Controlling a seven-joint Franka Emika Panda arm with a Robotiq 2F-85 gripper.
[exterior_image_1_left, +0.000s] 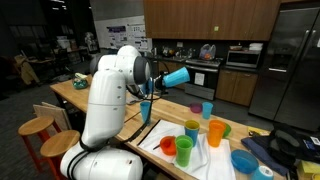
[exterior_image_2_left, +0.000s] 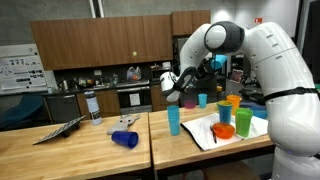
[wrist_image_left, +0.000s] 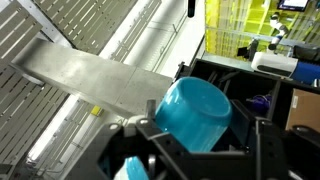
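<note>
A light-blue cup (exterior_image_1_left: 175, 78) is held in the air above the table, lying on its side with its outer end tilted upward. My gripper (exterior_image_1_left: 156, 85) is shut on it at the left end. In the wrist view the cup (wrist_image_left: 192, 108) sits between the dark fingers, its round end facing the camera. A similar blue cup (exterior_image_2_left: 173, 121) stands upright on the table, apart from the held one. Another blue cup (exterior_image_1_left: 207, 108) stands farther right.
On the table stand a purple bowl (exterior_image_1_left: 195, 108), an orange cup (exterior_image_1_left: 215, 132), a green cup (exterior_image_1_left: 183, 152), a red bowl (exterior_image_1_left: 168, 146) and a blue bowl (exterior_image_1_left: 243, 161). White paper (exterior_image_1_left: 208, 158) lies among them. A dark blue mug (exterior_image_2_left: 125, 138) lies sideways; the left tabletop is largely clear.
</note>
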